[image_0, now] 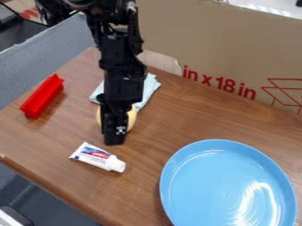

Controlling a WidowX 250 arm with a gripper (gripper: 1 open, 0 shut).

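My black gripper point(115, 128) hangs over the wooden table, in front of a yellow object point(133, 117) that it partly hides; whether its fingers hold anything, or how far they are parted, is hard to tell. A white toothpaste tube point(98, 157) lies below it, nearer the front edge. A red object point(42, 95) lies at the left, and a light blue cloth point(147, 87) lies behind the arm.
A blue plate point(228, 185) fills the right front of the table. A cardboard box point(224, 44) stands along the back. Bare wood point(224, 119) shows between plate and box.
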